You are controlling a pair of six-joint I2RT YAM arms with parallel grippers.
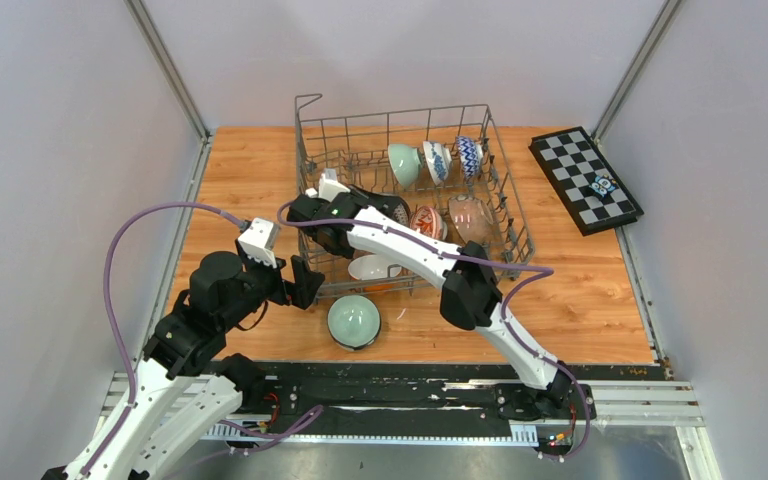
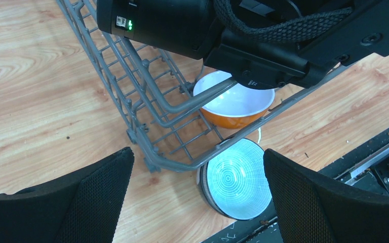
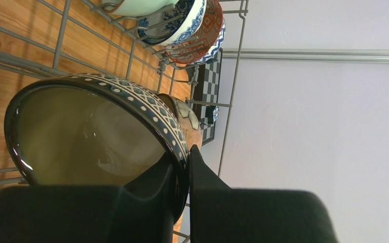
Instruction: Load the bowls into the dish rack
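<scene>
The wire dish rack (image 1: 407,110) holds mint and blue-white bowls (image 1: 436,160) at the back, a red bowl (image 1: 428,222), a pinkish bowl (image 1: 471,218) and a white-orange bowl (image 2: 233,98) at the front. Inside the rack, my right gripper is shut on the rim of a dark patterned bowl (image 3: 86,131), which lies tilted on its side. My left gripper is open at the rack's front-left corner, above the table. A mint bowl (image 1: 353,318) lies outside, in front of the rack.
A checkered board (image 1: 585,175) with a small object on it lies at the right. Bare wood table (image 1: 230,170) shows left of the rack and at the front right.
</scene>
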